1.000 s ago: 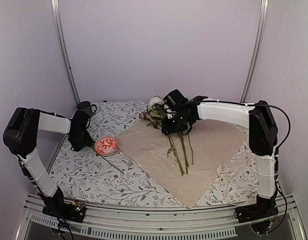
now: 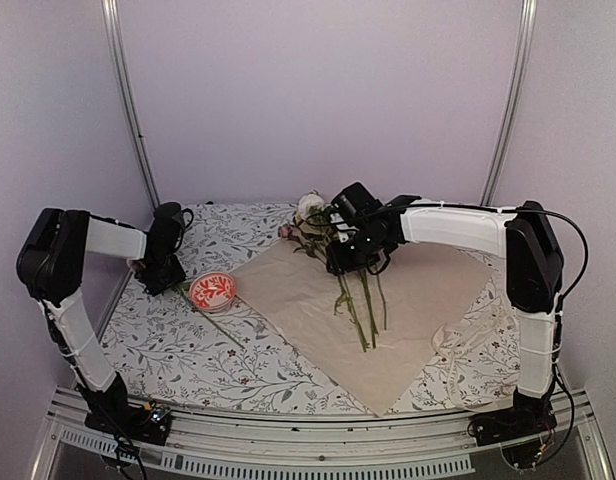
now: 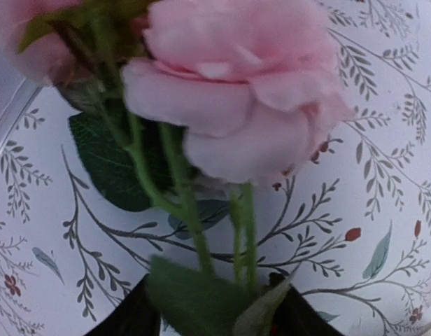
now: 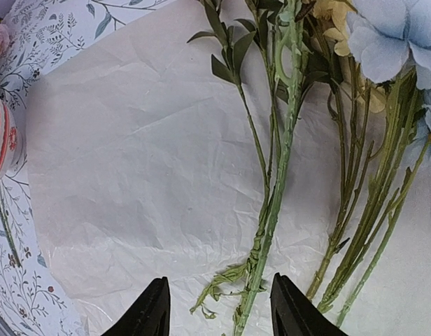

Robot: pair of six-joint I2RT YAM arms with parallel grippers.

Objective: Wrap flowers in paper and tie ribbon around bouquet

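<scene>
A pink flower (image 3: 236, 91) lies on the patterned cloth in the left wrist view, a second bloom (image 3: 33, 42) beside it. Its green stems (image 3: 187, 210) run down between the dark fingers of my left gripper, which stand apart; a leaf (image 3: 194, 294) partly hides the gap. On the brown wrapping paper (image 2: 288, 300) lie flowers with a white bloom (image 2: 311, 205) and long green stems (image 2: 366, 315). Above them my right gripper is open, the stem bundle (image 4: 264, 245) showing near its right finger. A pale ribbon (image 2: 453, 350) lies loose at the right.
A red-and-white bowl (image 2: 212, 291) stands just right of the left gripper, with a single stem (image 2: 223, 330) reaching past it. Behind that gripper is a dark mug (image 2: 170, 209). Blue blooms (image 4: 387, 42) lie at the right of the right wrist view. The cloth's front left is clear.
A second ago the left arm was slightly further to the left; now it is further right over the stem. The right arm has shifted only slightly to the right.
</scene>
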